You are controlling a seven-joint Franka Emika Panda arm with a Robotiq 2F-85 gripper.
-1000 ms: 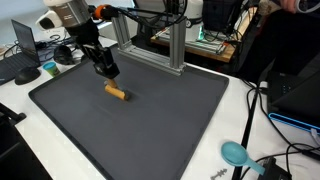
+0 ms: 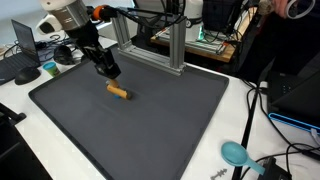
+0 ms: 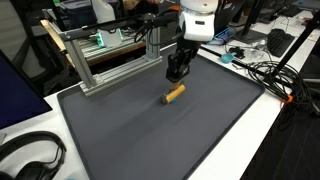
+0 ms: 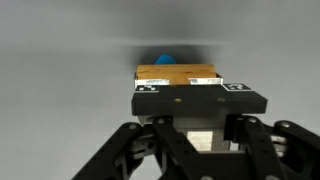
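Observation:
An orange-tan wooden block [image 2: 119, 92] is at the fingertips of my gripper [image 2: 112, 83], over the dark grey board [image 2: 135, 130]. In the second exterior view the block [image 3: 175, 93] slants below the gripper [image 3: 179, 82], and a bit of blue [image 3: 171, 99] shows at its side. From the wrist, the block [image 4: 178, 73] spans the front of the gripper, which is shut on it. Part of a blue object [image 4: 165, 59] peeks out just past the block. Whether the block touches the board or hangs slightly above it, I cannot tell.
Most of the board around the block is bare. Behind it stands a silver-grey metal frame [image 2: 178, 45]. A teal round object [image 2: 238, 155] and cables lie off the board's right side, headphones [image 3: 30, 150] at the front left of the second view.
The block and gripper have shifted very slightly to the right in the first exterior view. The gripper stays shut on the block, and the surroundings look the same.

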